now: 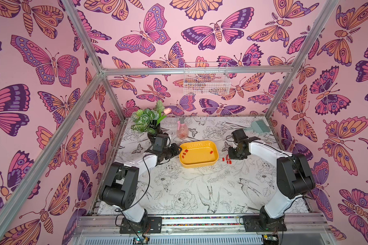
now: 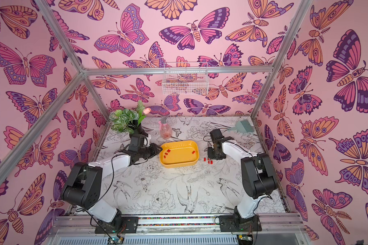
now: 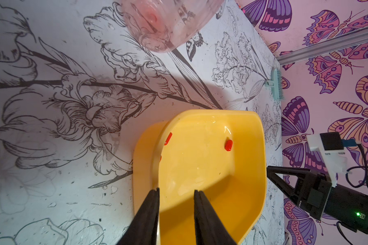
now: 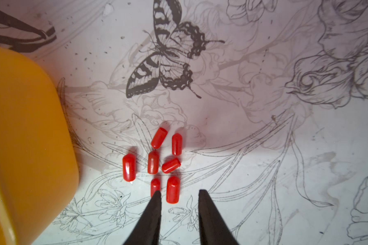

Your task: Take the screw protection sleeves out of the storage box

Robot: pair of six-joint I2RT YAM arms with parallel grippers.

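Note:
The yellow storage box (image 1: 198, 163) sits on the table between my arms. Several red sleeves lie in it, one red sleeve (image 3: 228, 145) near its far end. Its near-left rim runs between the fingers of my left gripper, which is shut on that wall with its fingertips a little apart. Outside the box, to its right, several red sleeves (image 4: 153, 162) lie loose in a cluster on the table. My right gripper hovers by the cluster's near side, open with nothing between its fingers.
A pink spray bottle (image 1: 182, 129) and a potted plant (image 1: 150, 120) stand behind the box. At the back right lies a teal brush (image 1: 259, 127). The table's front half is clear.

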